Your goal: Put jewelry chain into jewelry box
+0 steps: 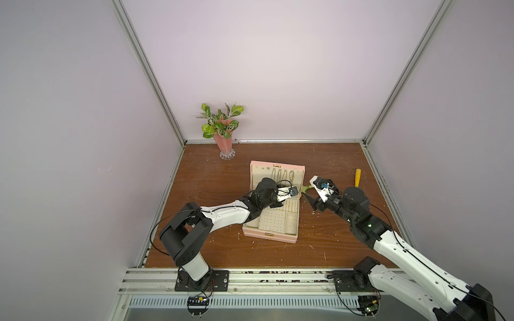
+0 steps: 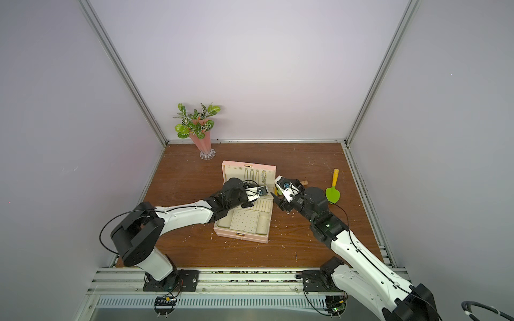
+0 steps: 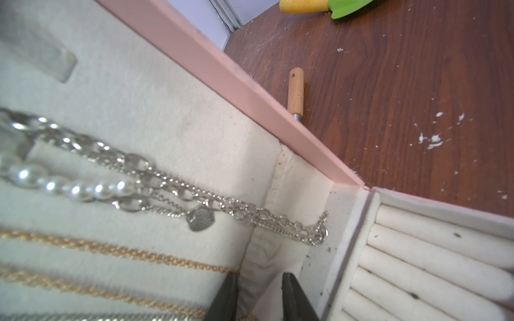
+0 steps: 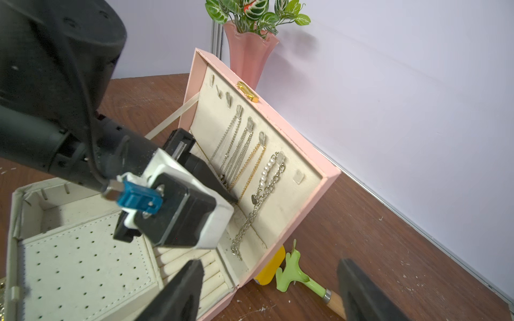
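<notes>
The pink jewelry box stands open mid-table, several chains hanging inside its lid. A silver chain with pearls and a heart charm hangs toward the lid's hinge; gold chains lie beside it. My left gripper is inside the box at the lid's lower part, fingers part open, below the silver chain's end; nothing clearly shows between them. My right gripper stands open outside the box to its right, with no object held.
A vase with a plant stands at the back left. A green garden tool with a wooden handle lies right of the box, with a yellow-handled trowel farther right. The front of the table is clear.
</notes>
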